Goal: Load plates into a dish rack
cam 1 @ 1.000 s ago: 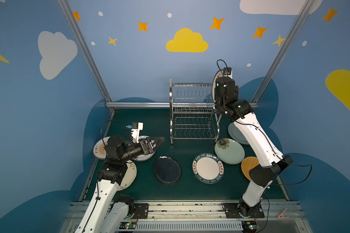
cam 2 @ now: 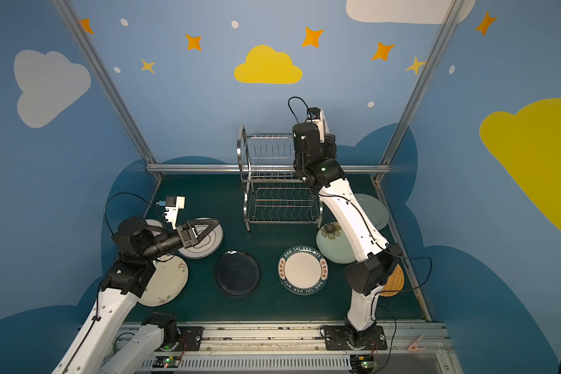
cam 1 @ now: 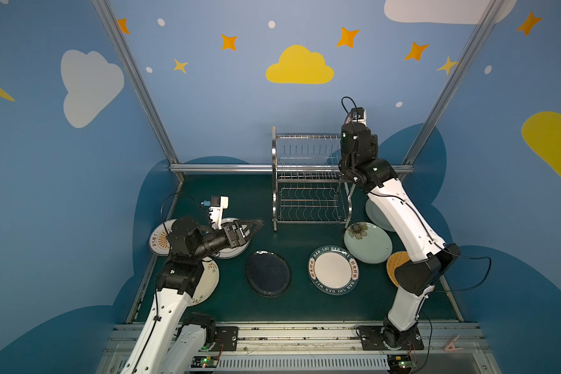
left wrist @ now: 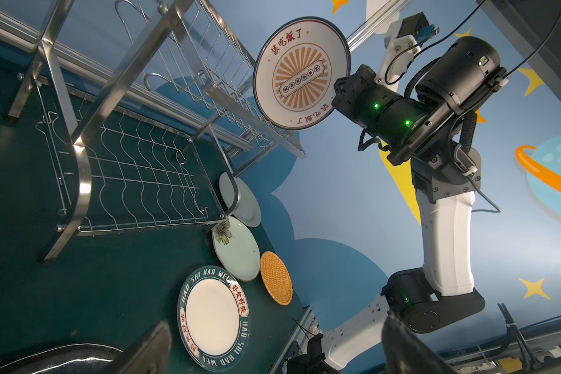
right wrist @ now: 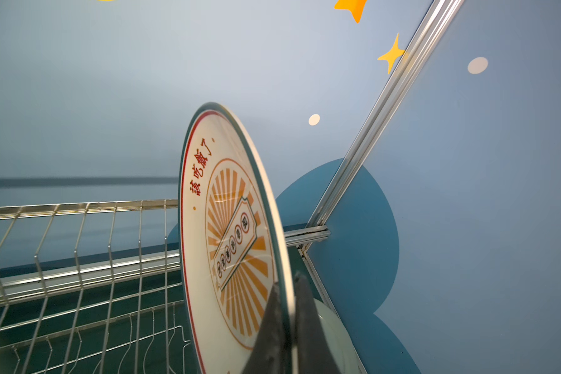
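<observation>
A steel two-tier dish rack stands at the back centre. My right gripper is shut on the rim of an upright plate with an orange sunburst print, held at the right end of the upper tier. My left gripper stands open over the left plates, nothing between its fingers. On the table lie a dark plate, a teal-rimmed plate, a flowered celadon plate, a grey-blue plate, a white ringed plate and a cream plate.
A round woven mat lies at the right edge under the right arm. Free green table shows left of the rack and in front of it. Walls bound both sides.
My right arm has shifted left toward the rack with the sunburst plate, more of which is now hidden behind the gripper. The left arm is unchanged.
</observation>
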